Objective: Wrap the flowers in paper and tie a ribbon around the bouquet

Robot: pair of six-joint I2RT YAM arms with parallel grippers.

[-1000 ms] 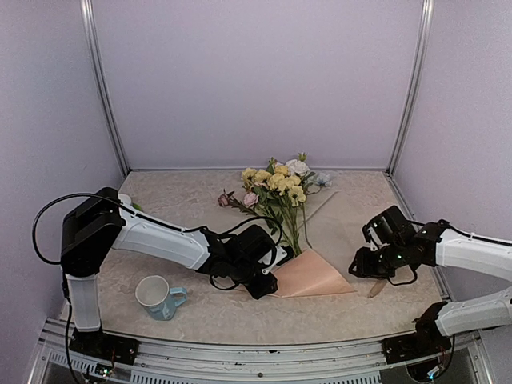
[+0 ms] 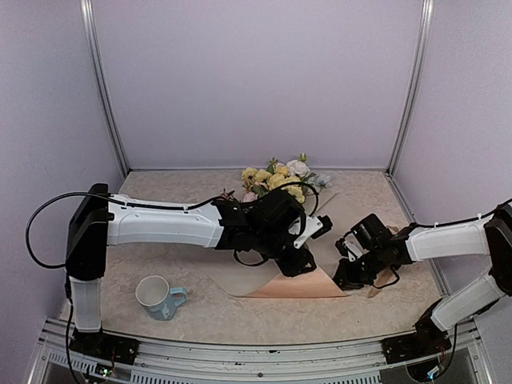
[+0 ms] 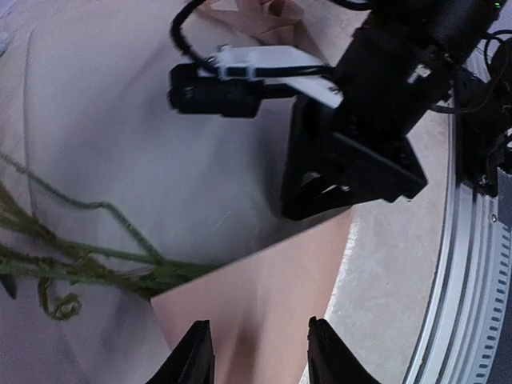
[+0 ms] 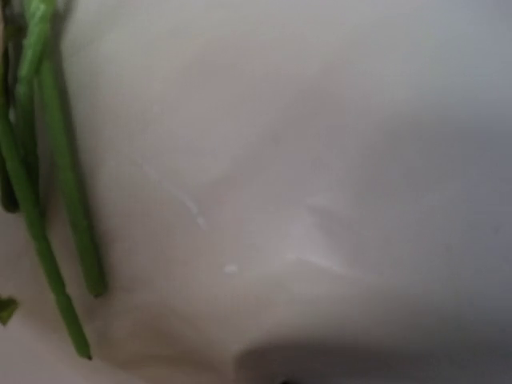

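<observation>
Yellow, white and pink fake flowers [image 2: 278,176] lie at the back of a wrapping sheet, their green stems [image 4: 74,200] resting on the paper [image 4: 280,136]. A peach folded flap [image 3: 248,296] covers the stem ends. My left gripper hangs over this flap, fingers apart with nothing clearly between them. At the flap's right end, my right gripper [image 2: 344,280] is down on the paper; in the left wrist view its dark body sits at the flap's far corner. What it grips is mostly hidden, apparently the paper's edge.
A light blue mug [image 2: 162,298] stands at the front left. The front edge of the table has a metal rail [image 2: 264,352]. Bare table [image 2: 208,320] lies around the mug and along the front. Walls enclose the sides and back.
My left gripper has lifted and moved right over the flap. My right gripper has moved left and down onto the flap's right end, compared with a second ago.
</observation>
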